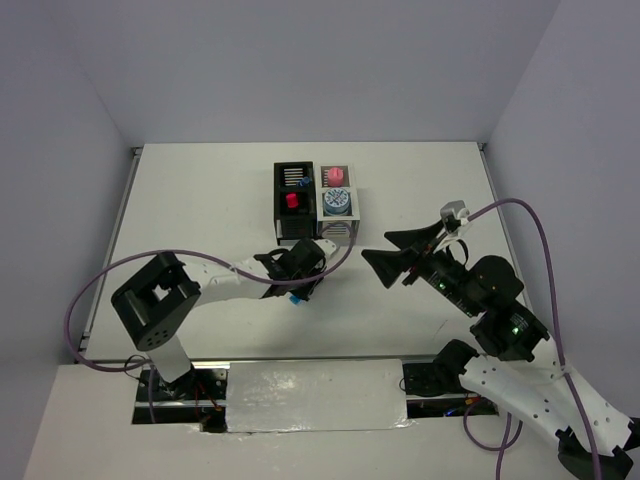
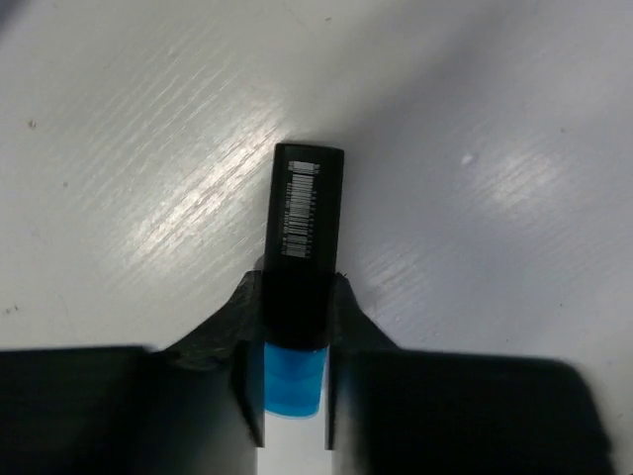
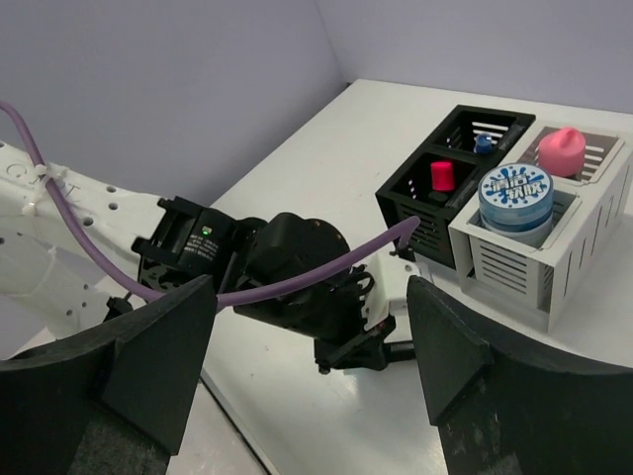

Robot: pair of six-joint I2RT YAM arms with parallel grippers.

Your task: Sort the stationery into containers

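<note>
A black stick with a barcode and blue end [image 2: 302, 218] lies on the white table, between the fingers of my left gripper, which are part open around it or closing; whether they grip cannot be told. My right gripper [image 1: 385, 260] hangs over the table right of the containers, nothing between its fingers. The black container [image 3: 396, 203] holds red and blue items [image 3: 442, 176]; the white container [image 3: 574, 267] holds a blue round tub [image 3: 515, 198] and a pink item [image 3: 561, 150].
Both containers stand at the back middle of the table [image 1: 190, 200]. The table is clear to their left and right. Walls enclose the back and sides.
</note>
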